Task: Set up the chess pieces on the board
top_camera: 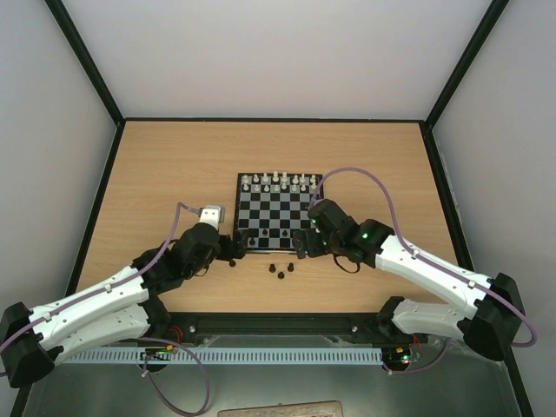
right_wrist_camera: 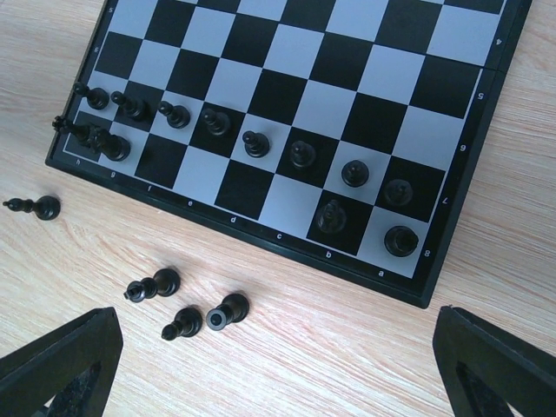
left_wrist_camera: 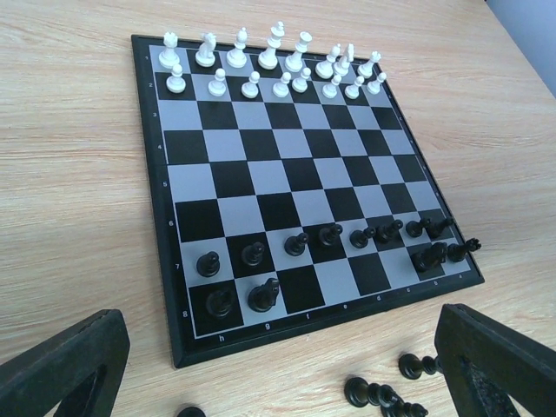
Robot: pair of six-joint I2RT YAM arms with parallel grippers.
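The chessboard [left_wrist_camera: 248,215] has the white pieces [left_wrist_camera: 268,52] standing in two rows at its far side. On the near side a row of black pawns [right_wrist_camera: 254,144] stands, with black pieces [left_wrist_camera: 263,295] behind it at both ends; the middle back-row squares are empty. Off the near edge, several black pieces [right_wrist_camera: 155,285] lie on the table, one black piece [right_wrist_camera: 35,207] apart to the left. My left gripper [top_camera: 238,243] is open at the board's near left corner, nothing between its fingers. My right gripper [top_camera: 300,244], open and empty, hovers by the near right part.
The wooden table [top_camera: 174,161] is bare to the left, right and back of the board. Both grippers are over the near edge, with loose black pieces between them on the table.
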